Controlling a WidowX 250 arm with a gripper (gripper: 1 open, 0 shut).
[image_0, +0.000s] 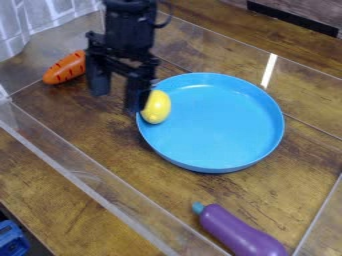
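My dark gripper (118, 90), blurred, hangs at the upper left with its fingers spread open. Its right finger is beside a yellow oval object (158, 106), which sits at the left side inside a blue plate (221, 135). An orange carrot (64, 68) lies on the wooden surface to the left, partly behind the gripper.
A purple eggplant (241, 232) lies at the lower right. A clear strip or wall runs diagonally along the left. The wooden surface (100, 170) below the plate's left is bare.
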